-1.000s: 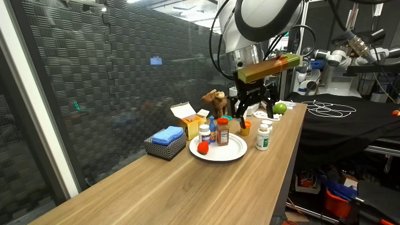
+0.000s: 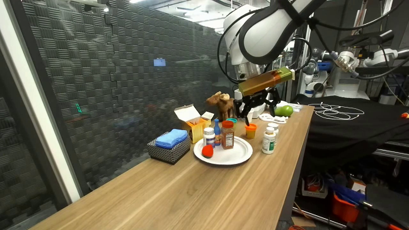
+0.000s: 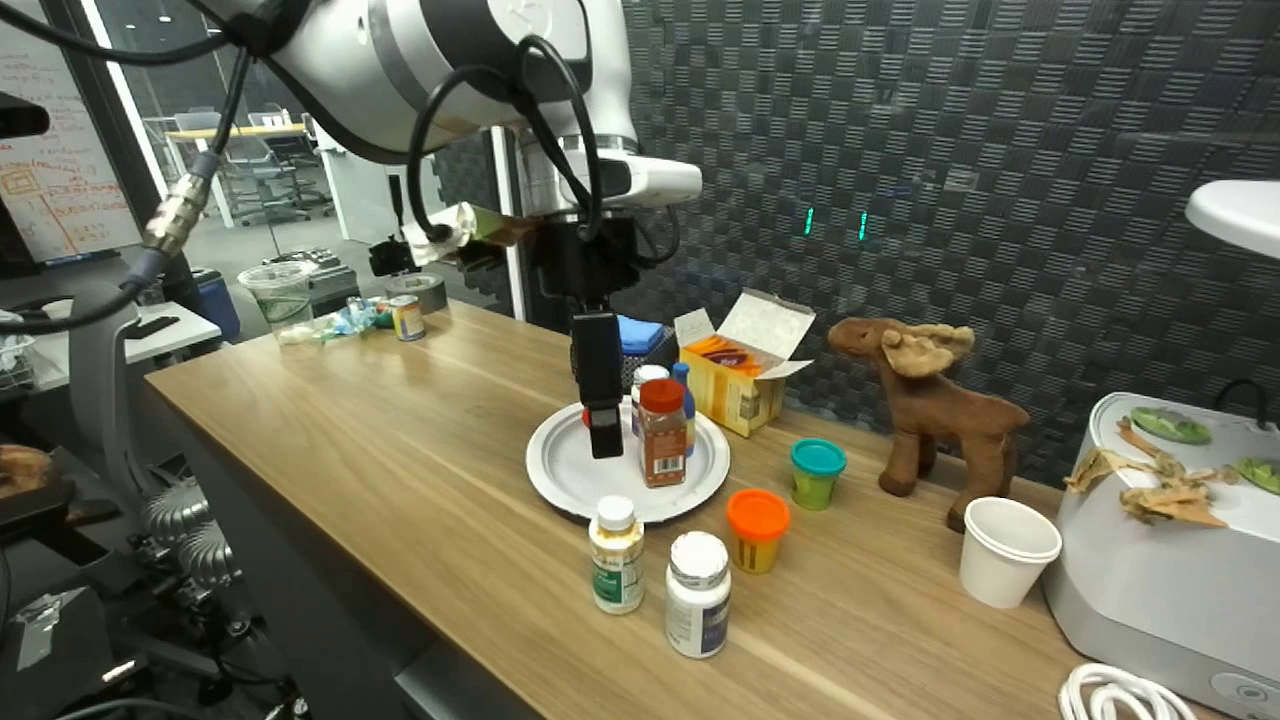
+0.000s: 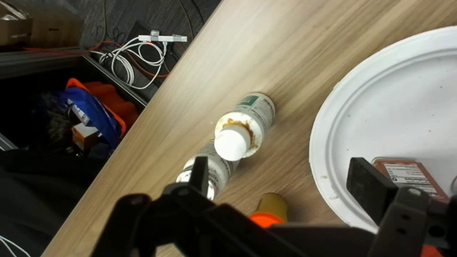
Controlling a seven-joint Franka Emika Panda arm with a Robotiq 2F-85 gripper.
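My gripper [image 2: 259,115] is open and empty, held in the air above the table between the plate and the bottles. On the white plate [image 3: 561,466] stand a red-capped spice jar [image 3: 663,444], a white bottle [image 2: 209,138] and a blue bottle [image 2: 217,132], with a red item [image 2: 207,151] at the rim. Outside the plate are a green-labelled white bottle [image 4: 259,113] and a second white bottle [image 3: 698,600]. Close to them is an orange-lidded tub [image 3: 758,528]. In the wrist view, one finger [image 4: 369,188] overlaps the plate's edge and the other [image 4: 199,173] partly covers the second bottle.
A teal-lidded tub [image 3: 817,473], a plush moose [image 3: 942,408], white cups [image 3: 1005,552] and an open yellow box [image 3: 734,390] stand toward the wall. A blue cloth [image 2: 171,138] lies on a dark basket. The near table in exterior view 1 is bare.
The arm has shifted slightly left and away in exterior view 1, and its gripper has tilted a little. It stays open. The objects on the table stand where they were.
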